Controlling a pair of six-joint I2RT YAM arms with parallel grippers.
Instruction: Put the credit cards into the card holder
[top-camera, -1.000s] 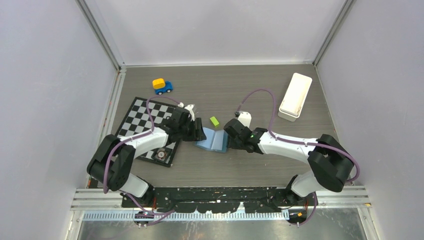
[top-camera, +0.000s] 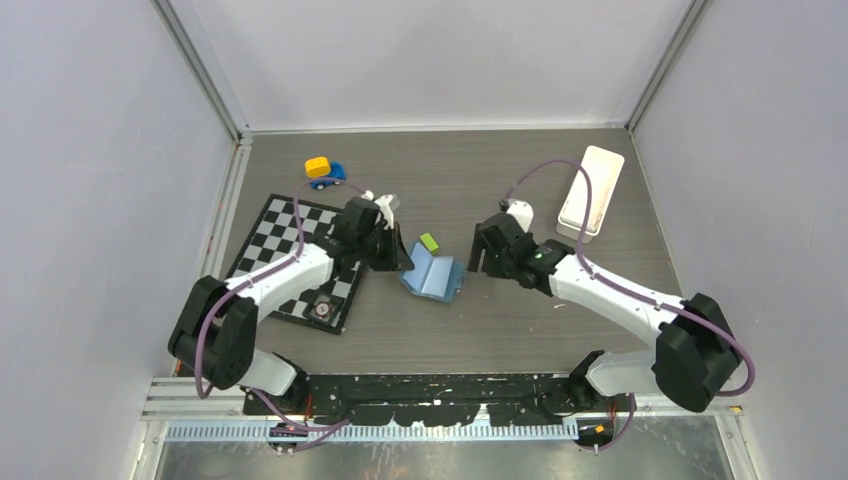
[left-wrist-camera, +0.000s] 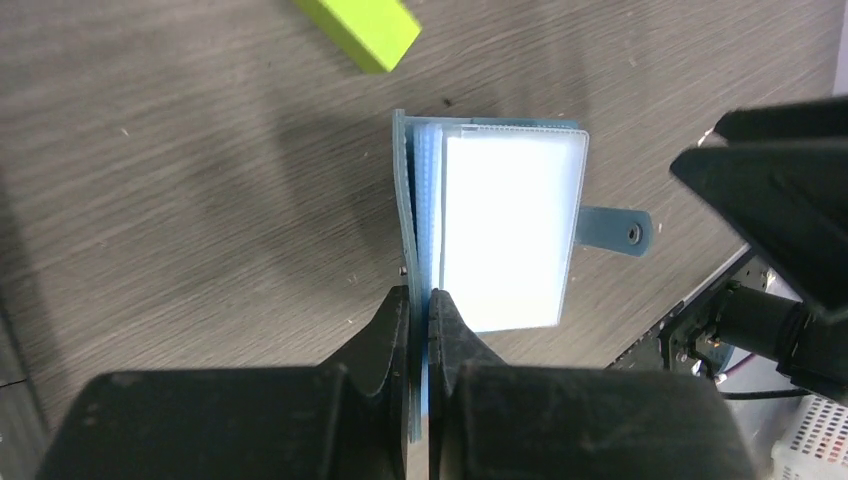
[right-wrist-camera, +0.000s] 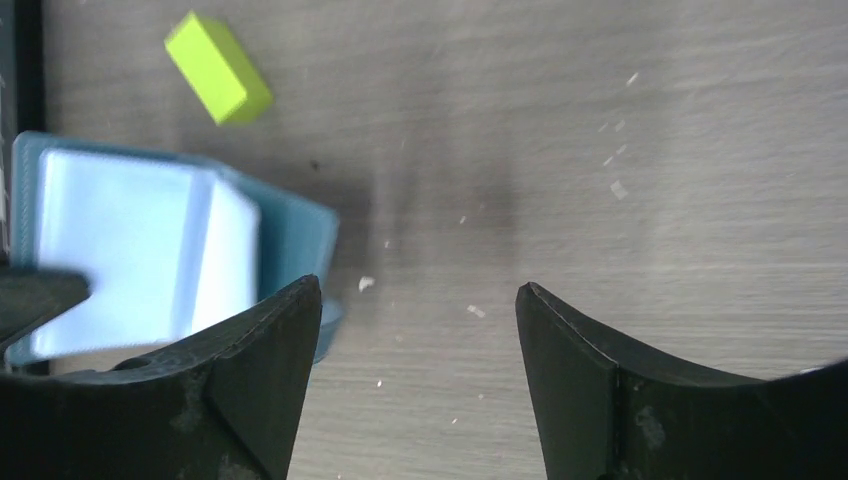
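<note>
The blue card holder (top-camera: 434, 277) lies spread open near the table's middle, its whitish sleeves (left-wrist-camera: 512, 225) facing up. My left gripper is shut on the raised cover (left-wrist-camera: 402, 190), which stands nearly edge-on between its fingertips. A snap tab (left-wrist-camera: 613, 230) sticks out from the opposite side. Just right of the holder, my right gripper (top-camera: 477, 262) stands open; only bare table shows between its fingers. No loose credit card can be made out in any view.
A lime-green block (top-camera: 429, 242) lies just behind the holder. On the left are a checkered board (top-camera: 330, 225) and a toy truck (top-camera: 325, 172). A white box (top-camera: 590, 192) stands at the back right. Bare table (top-camera: 430, 340) lies in front.
My right gripper has pulled back to the right, off the holder's right side, and its fingers now stand apart. The left gripper and holder have shifted slightly right; the left cover is more upright.
</note>
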